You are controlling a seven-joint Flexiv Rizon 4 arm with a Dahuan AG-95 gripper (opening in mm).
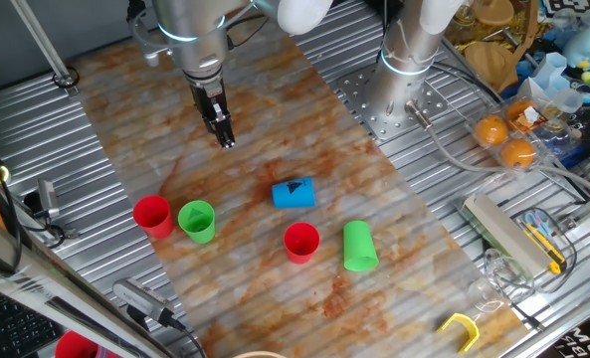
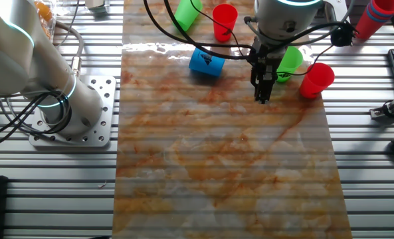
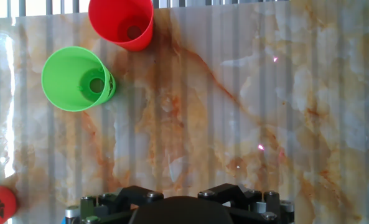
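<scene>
My gripper (image 1: 225, 142) hangs above the marble-patterned board (image 1: 155, 109), pointing down, clear of every cup. At the bottom of the wrist view its two dark fingers (image 3: 134, 195) stand apart, with no object visible between them. A red cup (image 1: 153, 216) and a green cup (image 1: 197, 222) stand upright side by side. The blue cup (image 1: 295, 194) lies on its side, with a dark mark on it. Another red cup (image 1: 301, 243) is upright, and a second green cup (image 1: 360, 247) appears to lie on its side.
The robot's base (image 1: 389, 99) is bolted beside the board on slatted metal. A long box (image 1: 503, 234) and a yellow hook-shaped piece (image 1: 461, 331) lie toward the right. Much of the board away from the cups is bare in exterior view 2.
</scene>
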